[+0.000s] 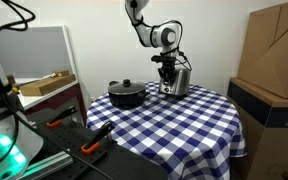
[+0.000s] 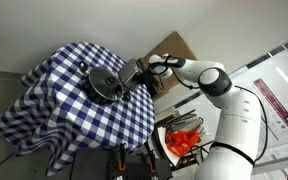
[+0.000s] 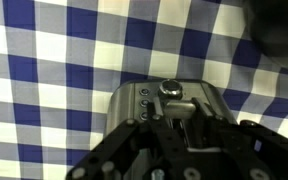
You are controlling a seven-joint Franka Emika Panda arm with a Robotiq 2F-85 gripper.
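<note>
A silver toaster (image 1: 184, 79) stands toward the back of the checkered tablecloth. My gripper (image 1: 168, 73) is at the toaster's near end, its fingers brought together. In the wrist view, the toaster's metal end panel (image 3: 134, 100) lies directly under the gripper, and a round dark knob (image 3: 171, 88) shows just beyond the fingertips. The fingers are shut on a small part of the toaster, but the fingers mostly hide that part. From the other side, the toaster (image 2: 131, 73) appears partly behind the arm.
A black lidded pot (image 1: 127, 94) sits left of the toaster. Cardboard boxes (image 1: 269, 110) stand beyond the table's right side. The front of the tablecloth (image 1: 174, 135) is clear.
</note>
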